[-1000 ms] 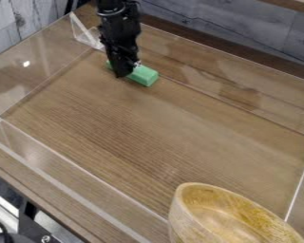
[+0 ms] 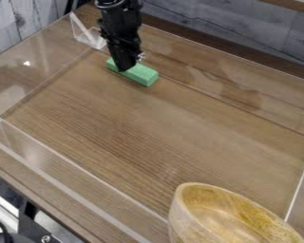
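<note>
My dark gripper (image 2: 122, 59) reaches down from the top of the camera view to the upper left of the table. Just beneath and right of its tip lies a green block (image 2: 140, 74), elongated and flat on the wood. I cannot tell whether the fingers are open or shut, or whether they touch the block.
A large yellow bowl (image 2: 218, 216) fills the bottom right corner. The wooden table (image 2: 142, 142) is otherwise bare through the middle and right. Its edges show at the left and along the back.
The gripper has lifted slightly and moved a little, uncovering more of the green block's left end. The block looks to be in about the same place.
</note>
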